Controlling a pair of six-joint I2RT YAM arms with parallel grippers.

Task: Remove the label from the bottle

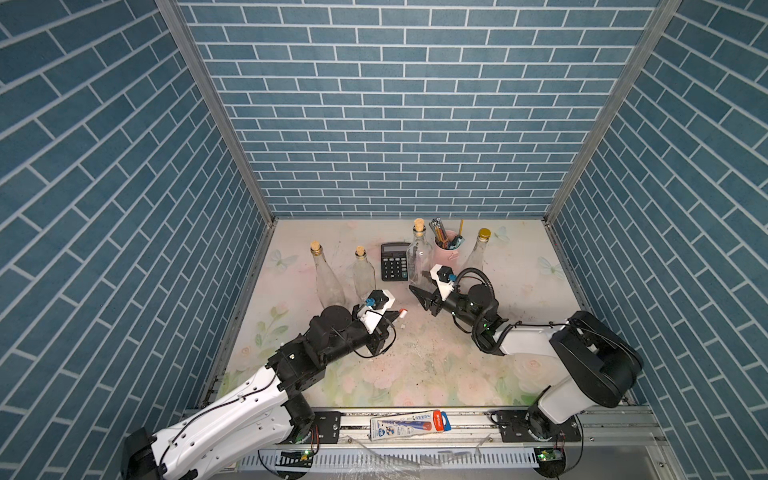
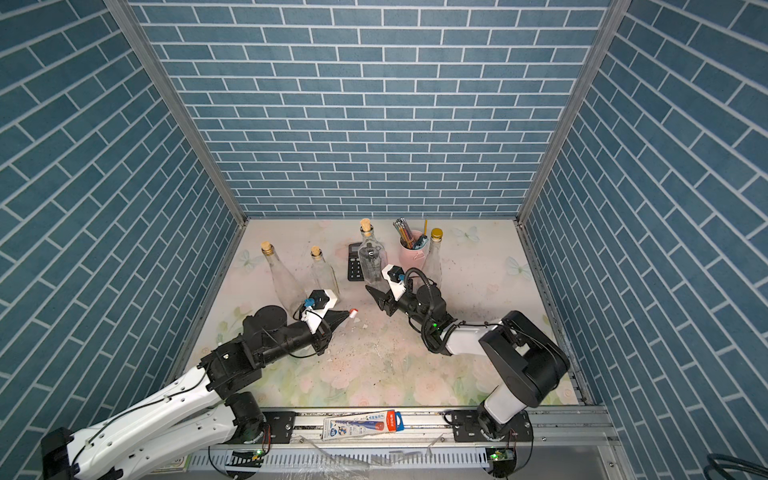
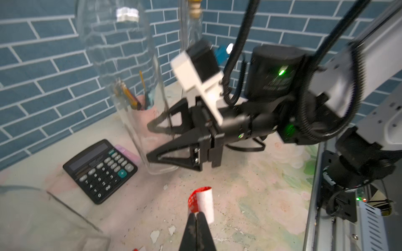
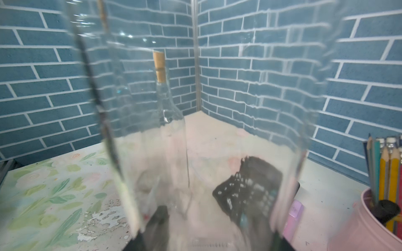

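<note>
A clear, corked glass bottle [image 1: 419,254] is held upright off the table near the middle back. My right gripper [image 1: 424,293] is shut on its lower body; in the left wrist view both black fingers [image 3: 175,146] press against the glass. In the right wrist view the bottle [image 4: 209,125] fills the middle, and no label shows on it. My left gripper is shut. At its tips, a small curled red and white label [image 3: 205,202] appears held by a thin edge, apart from the bottle. The top left view shows this label [image 1: 402,313] at the left fingertips.
Two corked bottles [image 1: 326,276] [image 1: 363,276] stand to the left, a gold-capped bottle [image 1: 477,252] to the right. A black calculator [image 1: 394,262] and a pink pencil cup [image 1: 446,253] sit at the back. The front middle of the table is clear.
</note>
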